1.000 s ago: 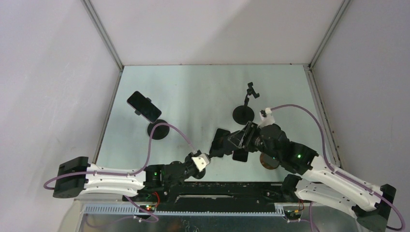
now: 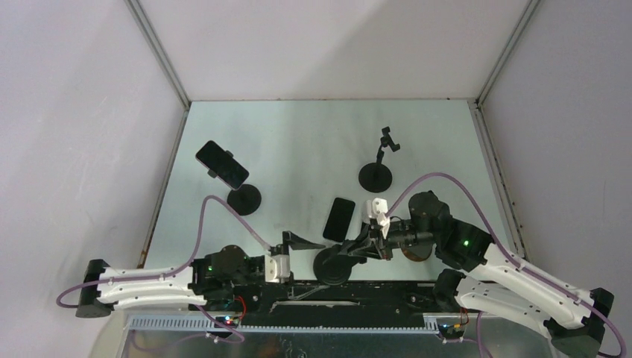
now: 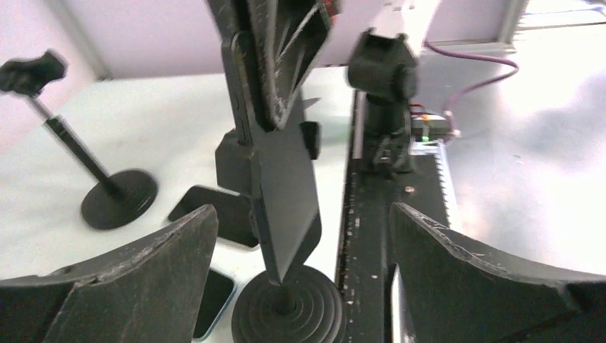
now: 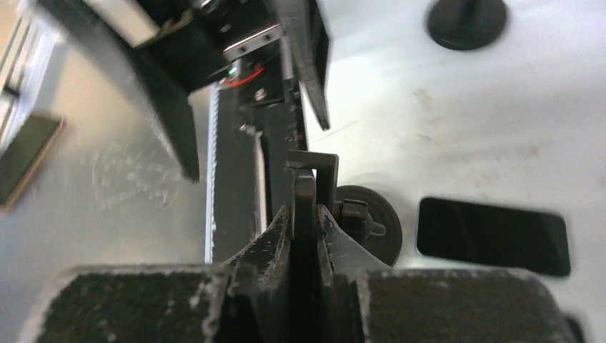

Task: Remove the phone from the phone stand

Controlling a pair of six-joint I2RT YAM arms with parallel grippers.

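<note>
A black phone stands on edge above the round base of its black stand. My right gripper is shut on the phone's upper end; seen from the right wrist, the phone is a thin dark slab between the fingers. The stand's clamp lies right against it, and I cannot tell whether it still grips. My left gripper is open, its fingers spread wide on either side of the stand with nothing touching them.
Another phone sits on a stand at the left, and an empty stand is at the back right. Loose phones lie flat behind the front stand, one fully visible from above. The table's back middle is free.
The left gripper has drawn back left and now stands open around the stand. The right gripper has come down toward the front left with the phone. The front stand's base has shifted right.
</note>
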